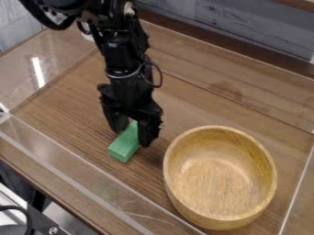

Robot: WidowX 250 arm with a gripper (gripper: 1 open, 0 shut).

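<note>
A small green block (123,147) lies on the wooden table, left of a beige oval bowl (218,193). The black gripper (132,125) is low over the block, its fingers around the block's upper end. Whether they touch it or grip it is unclear.
The beige bowl fills the lower right of the table. Bare wood lies to the left and behind on the right. A grey wall runs along the back, and a black cable shows at the lower left corner.
</note>
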